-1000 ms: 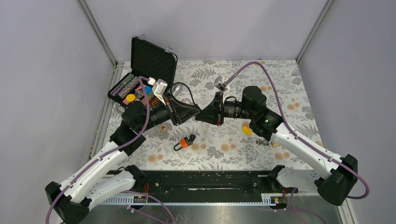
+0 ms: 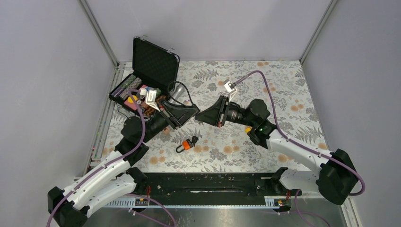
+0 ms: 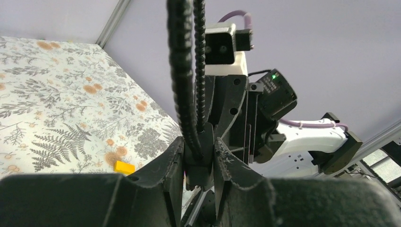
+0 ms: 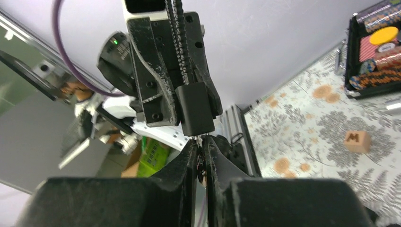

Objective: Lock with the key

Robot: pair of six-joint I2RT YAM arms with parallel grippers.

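Note:
In the left wrist view, a black lock body (image 3: 198, 156) with two strands of dark braided cable (image 3: 180, 71) rising from it is clamped in my left gripper. Its cable loop (image 2: 178, 83) arches over the left hand in the top view. My right gripper is shut on a thin silver key (image 4: 199, 141), mostly hidden between the fingers. The key's visible part meets the underside of the lock body (image 4: 195, 111); how deep it sits, I cannot tell. Seen from above, the left gripper (image 2: 196, 110) and right gripper (image 2: 198, 117) are tip to tip.
An open black case (image 2: 153, 61) full of small items stands at the back left. An orange carabiner item (image 2: 187, 144) lies below the grippers. A yellow block (image 3: 124, 167) and a wooden letter block (image 4: 357, 141) rest on the floral table. The back right is clear.
The right wrist and forearm have turned and lowered, now covering the small items near the yellow block. The left arm has shifted slightly left and tilted. Both grippers have stayed tip to tip.

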